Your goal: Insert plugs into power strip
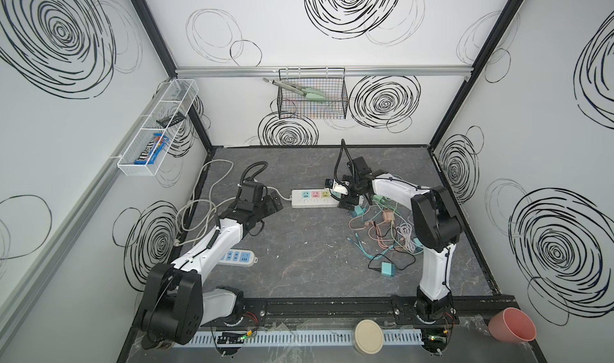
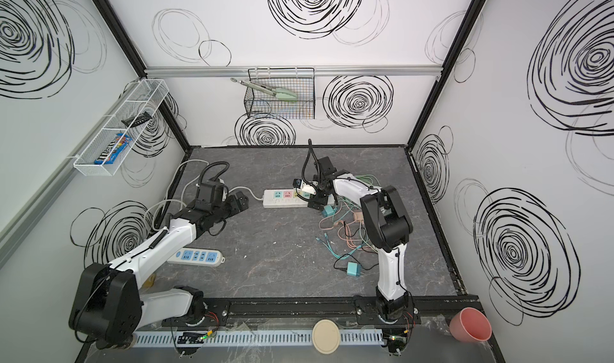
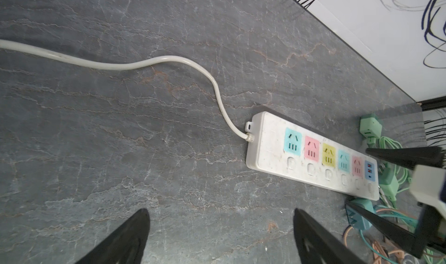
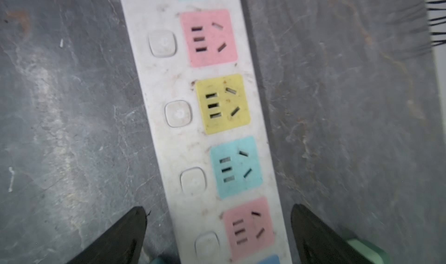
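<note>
A white power strip [image 3: 274,152] with coloured sockets lies mid-table, its cable running left. My right gripper is open over the strip's right part, fingers on either side, with nothing held. My left gripper stands open above bare table, left of the strip. Around the strip's right end lie plugs: a green one [image 3: 370,126], another green one [image 3: 388,182] and a teal one [image 3: 357,215], with tangled coloured cables. A teal adapter [image 1: 387,269] lies nearer the front.
A second, blue-socket strip [image 1: 238,257] lies at front left, beside the left arm. A wire basket [image 1: 313,107] hangs on the back wall, a white shelf [image 1: 144,168] on the left wall. The front middle of the table is fairly clear.
</note>
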